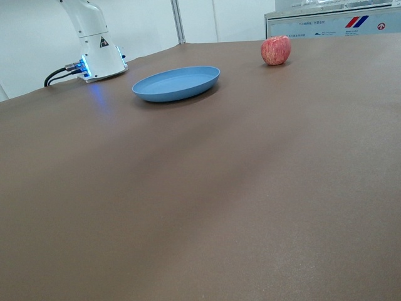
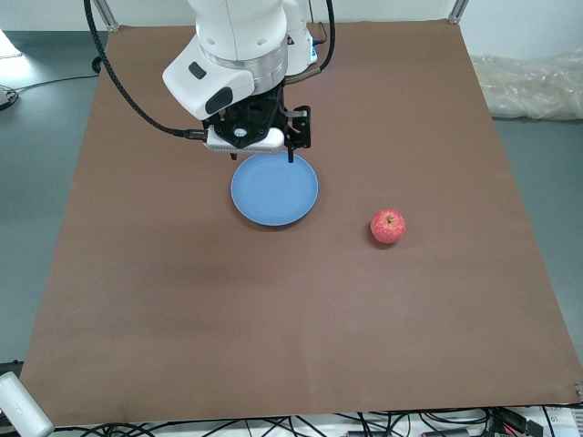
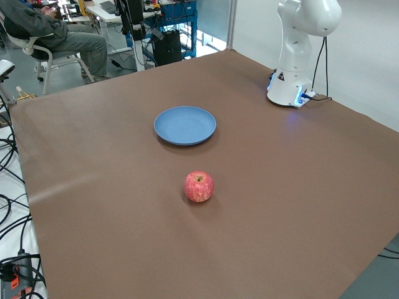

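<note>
A red apple (image 2: 388, 226) rests on the brown table, right of a blue plate (image 2: 274, 188) in the left view; it is also the apple (image 1: 276, 50) behind and right of the plate (image 1: 175, 84) in the top view, and the apple (image 3: 199, 186) in front of the plate (image 3: 184, 126) in the right view. The plate is empty. My gripper (image 2: 262, 153) hangs at the plate's far edge in the left view, under the white arm. Its fingers are mostly hidden by the housing, so its state is unclear.
The brown table (image 2: 291, 319) is otherwise clear. Cables and equipment run along the edge at the bottom of the left view. The arm's white base (image 3: 288, 87) stands at the back edge in the right view, with cables behind it.
</note>
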